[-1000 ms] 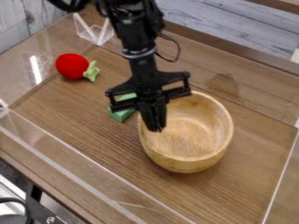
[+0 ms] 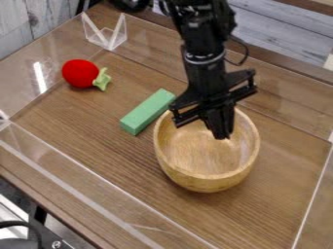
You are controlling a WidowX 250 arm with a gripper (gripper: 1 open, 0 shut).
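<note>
My black gripper (image 2: 205, 109) hangs at the back rim of the large wooden bowl (image 2: 205, 170), shut, with nothing visible between its fingers. The bowl looks empty where I can see inside. A green block (image 2: 146, 114) lies on the table just left of the bowl, fully in view. A red tomato-like object (image 2: 78, 72) with a small green piece (image 2: 101, 80) beside it lies at the upper left.
A clear wire-like basket or holder (image 2: 105, 29) stands at the back left. The wooden table (image 2: 78, 165) is otherwise free at the left and front. A dark round shape (image 2: 16, 233) sits at the bottom left corner.
My gripper has moved right and up, from over the green block and the bowl's left side to the bowl's back rim, uncovering the green block.
</note>
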